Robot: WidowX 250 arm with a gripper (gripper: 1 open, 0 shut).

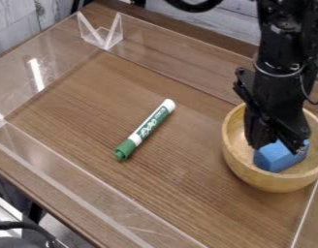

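A black robot gripper (266, 126) reaches down from the top right over a light wooden bowl (259, 177) on the right of the table. Inside the bowl lies a blue block (281, 159), partly hidden by the gripper. The fingertips are at the bowl's upper part, above and left of the block; whether anything is between them is hard to see.
A green and white marker-like tube (146, 128) lies on the middle of the wooden table (84, 184). A clear V-shaped plastic piece (98, 30) stands at the back left. Black cables lie at the lower left. Much of the table is bare.
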